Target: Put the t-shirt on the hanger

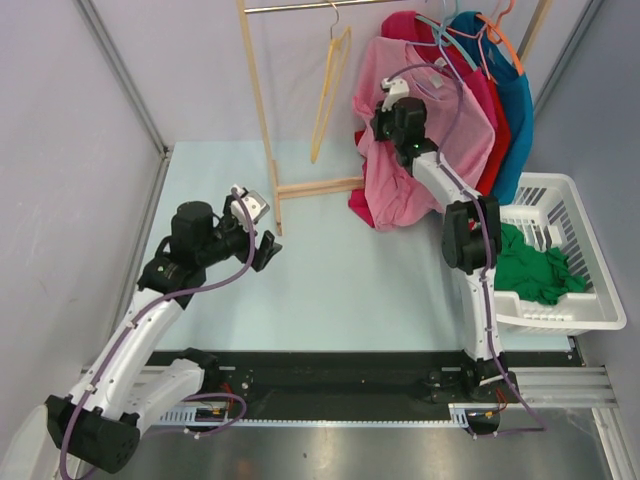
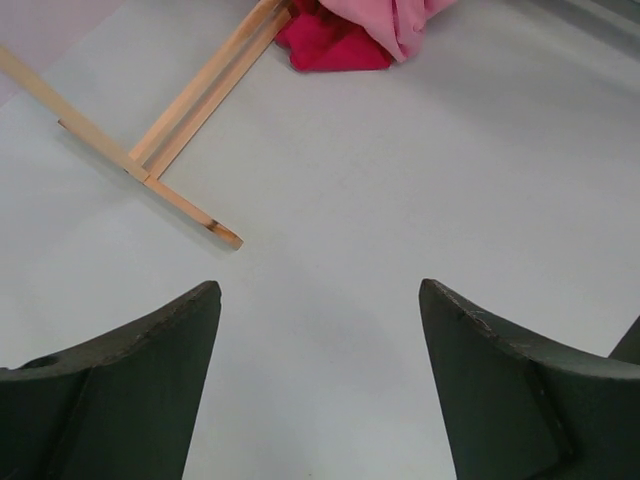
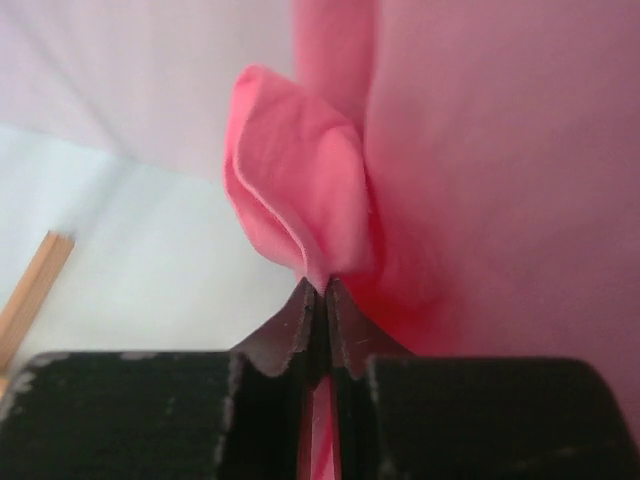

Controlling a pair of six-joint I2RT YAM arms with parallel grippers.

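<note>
My right gripper (image 1: 382,115) is up in the pink shirt (image 1: 455,150) hanging at the right of the rack; in the right wrist view its fingers are closed on a bunched fold of the pink cloth (image 3: 300,180). My left gripper (image 1: 262,240) is at the left, open and empty, over the bare table in the left wrist view. A yellow hanger (image 1: 330,90) hangs empty from the rail (image 1: 290,8).
Red (image 1: 498,160) and teal (image 1: 518,110) garments hang at the rack's right end. A white basket (image 1: 595,300) holds green cloth (image 1: 535,270). The table's middle is clear.
</note>
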